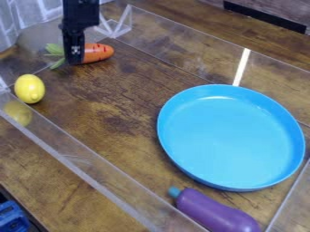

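Note:
An orange toy carrot [94, 53] with green leaves lies on the wooden surface at the upper left. My black gripper [72, 56] reaches down from the top to the carrot's leafy end, its fingertips low beside the orange body. Whether it is shut or holds any of the carrot is hard to tell at this size.
A yellow lemon [29, 89] sits at the left, a large blue plate [230, 136] at the right, and a purple eggplant [216, 210] at the bottom right. Clear plastic walls edge the wooden area. The middle of the wood is free.

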